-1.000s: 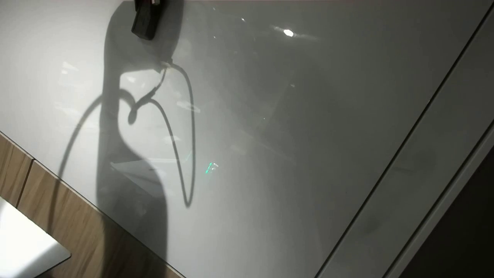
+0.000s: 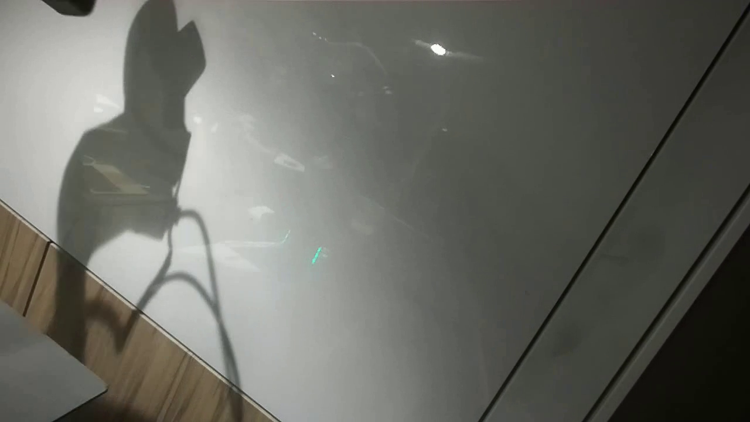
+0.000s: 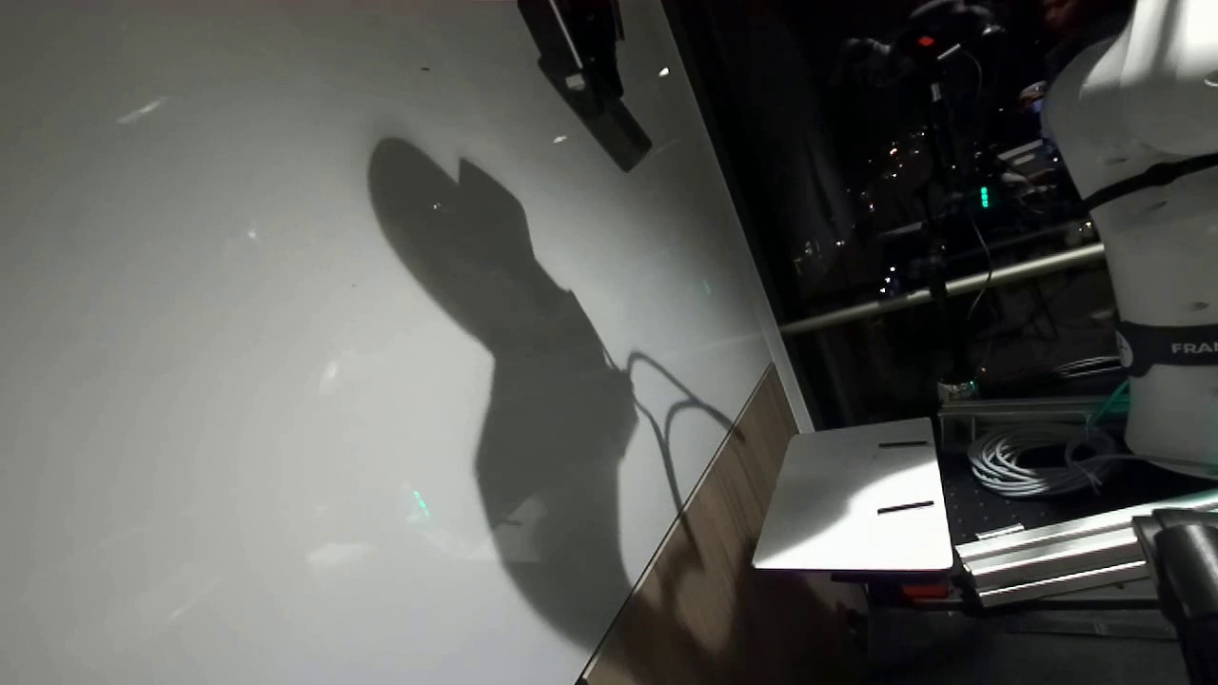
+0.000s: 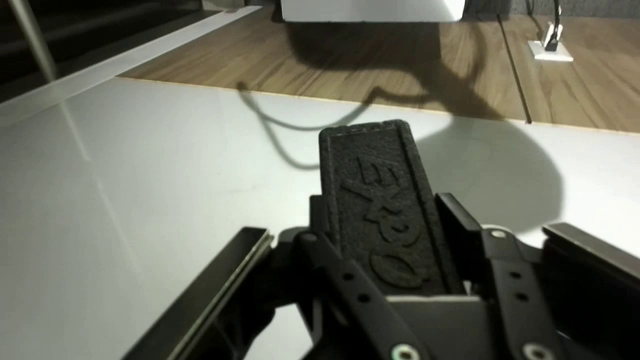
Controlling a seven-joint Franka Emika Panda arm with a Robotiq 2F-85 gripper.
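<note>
A black eraser [image 4: 378, 174] with raised EXPO lettering fills the middle of the wrist view. My gripper is shut on it, one finger against each long side, and its far end sticks out past the fingertips. From the second exterior view, the eraser [image 3: 622, 135] hangs tilted at the top, clear of the arm's shadow on the glossy white surface [image 3: 228, 377]. It does not touch that surface. Only a dark end of the eraser [image 2: 71, 6] shows at the top left of the first exterior view.
The white surface is bare apart from glare and the arm's shadow. Along one edge runs a wood-grain strip [image 2: 133, 337]. Beyond it stands a white plate [image 3: 851, 485], with a coiled cable [image 3: 1033, 462] and a white robot arm [image 3: 1176, 240] to the right.
In the first exterior view, the eraser has moved up and left, nearly out of frame. The arm's shadow has shifted and changed shape, and the plate's corner is now shaded.
</note>
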